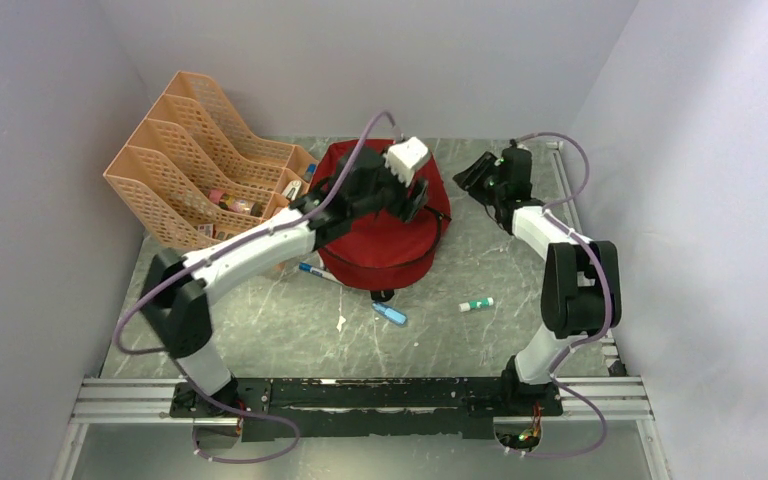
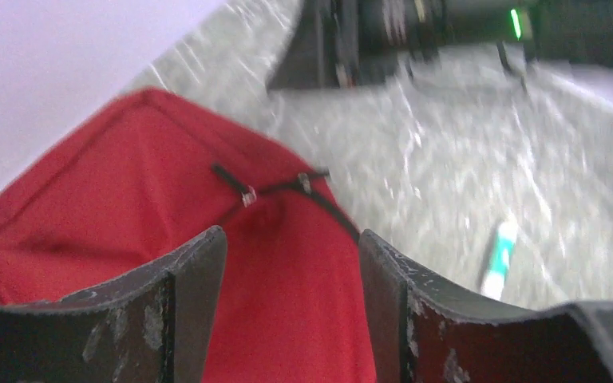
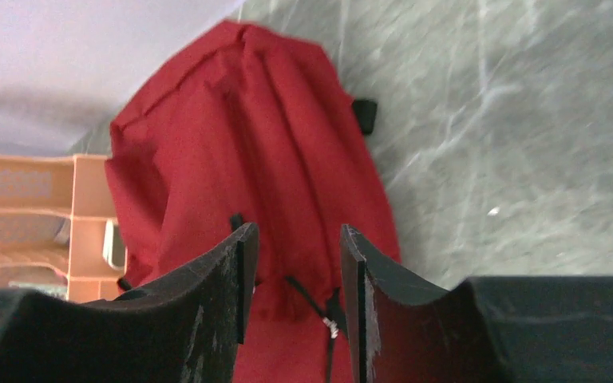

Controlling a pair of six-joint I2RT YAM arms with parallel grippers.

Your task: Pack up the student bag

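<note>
The red bag [image 1: 385, 235] lies flat on the grey table, a dark zipper line [image 1: 365, 265] curving along its front and right side. Above its upper right part is my left gripper [image 1: 415, 200], open and empty; its fingers [image 2: 199, 279] frame red cloth in the left wrist view. My right gripper [image 1: 470, 175] hovers right of the bag, its fingers [image 3: 235, 271] apart with nothing between them. A black zipper pull [image 3: 333, 309] shows on the bag below those fingertips. The left arm hides part of the bag from above.
An orange compartment rack [image 1: 185, 150] with small items stands at the left. On the table lie a blue marker [image 1: 318, 272], a light-blue bottle-shaped item [image 1: 390, 313] and a green-and-white glue stick [image 1: 477, 304]. The right front of the table is otherwise clear.
</note>
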